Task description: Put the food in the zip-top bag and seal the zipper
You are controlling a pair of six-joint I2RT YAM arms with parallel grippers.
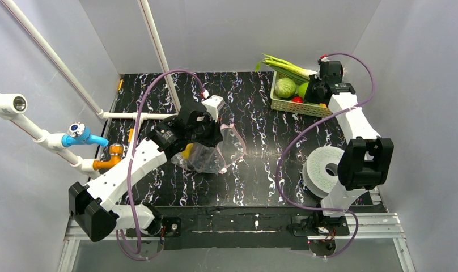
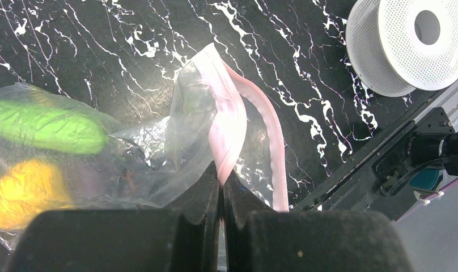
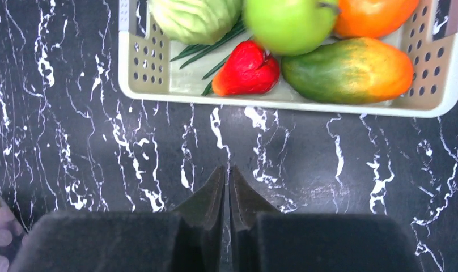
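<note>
The clear zip top bag [image 2: 153, 141] lies on the counter, its pink zipper rim [image 2: 227, 122] apart at the mouth. Inside it are a long green vegetable [image 2: 45, 124] and a yellow one [image 2: 25, 192]. My left gripper is shut on the bag's rim. In the right wrist view my right gripper is shut with nothing between its fingers. Beyond its tips, apart from them, the green round vegetable [image 3: 289, 25] rests in the beige basket [image 3: 272, 103], blurred and cut off by the frame's top.
Also in the basket are a cabbage [image 3: 195, 20], a red pepper [image 3: 248, 71], an orange vegetable [image 3: 374, 16] and a green-orange one [image 3: 351, 71]. Long green stalks [image 1: 283, 65] lie across its back. White discs [image 1: 323, 173] stand front right. The middle counter is clear.
</note>
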